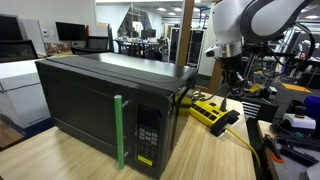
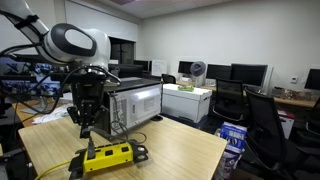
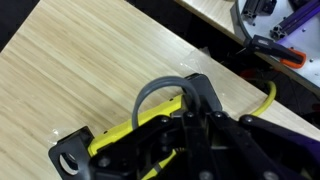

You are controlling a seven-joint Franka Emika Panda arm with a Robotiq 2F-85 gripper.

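Observation:
A yellow and black power strip (image 1: 211,112) lies on the wooden table, to the right of the black microwave (image 1: 110,108). My gripper (image 2: 86,133) is above the strip in the second exterior view. In the wrist view, a grey cable (image 3: 151,88) arcs over the yellow strip (image 3: 125,130) and runs into my gripper. The gripper appears shut on this cable. Its fingertips are dark and partly hidden, so the exact hold on the cable does not show clearly.
The strip's yellow cord (image 1: 245,142) trails over the table (image 1: 205,155) near its edge. A cart top with tools (image 3: 285,35) stands beyond that edge. Bare table lies in front of the microwave.

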